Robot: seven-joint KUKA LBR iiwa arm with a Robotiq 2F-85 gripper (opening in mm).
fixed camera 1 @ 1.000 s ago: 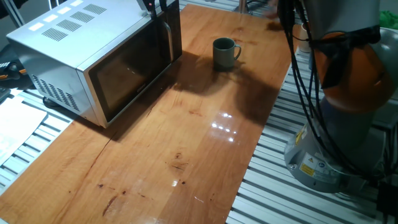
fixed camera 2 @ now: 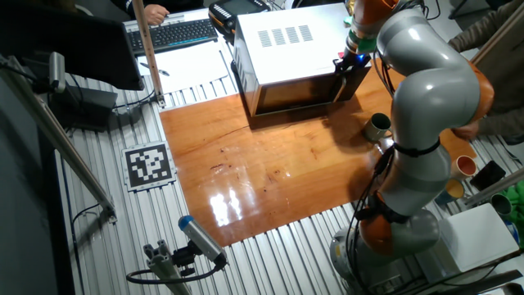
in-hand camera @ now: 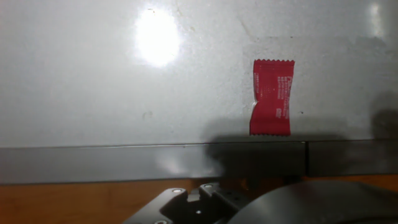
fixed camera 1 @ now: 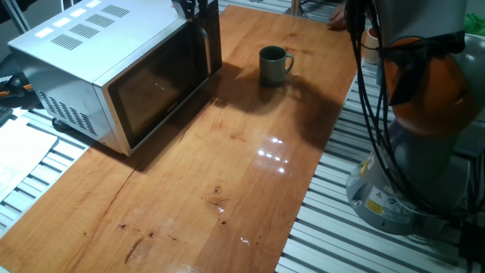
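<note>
A silver microwave (fixed camera 1: pixel 57 47) stands at the table's back edge in exterior view 2, its dark door closed with an upright handle (fixed camera 1: pixel 205 50). My gripper (fixed camera 2: pixel 348 65) is at the handle end of the door front, close to the top edge. In exterior view 1 only its dark finger ends show at the top of the frame. The wrist view looks down on the microwave's top, with the gripper low in front of its edge; the gap between the fingers is unclear. A green-grey mug (fixed camera 1: pixel 273 67) sits upright on the table, apart from the gripper.
A red wrapped packet (in-hand camera: pixel 272 97) lies on the microwave top near its front edge. The wooden table (fixed camera 1: pixel 227 167) is clear in front of the door, except for the mug. A person's hand (fixed camera 1: pixel 337 17) rests at the far table edge.
My finger ends have shifted slightly right near the handle in exterior view 1. The person's hand at the far edge has also moved. Microwave door and mug stay as they were.
</note>
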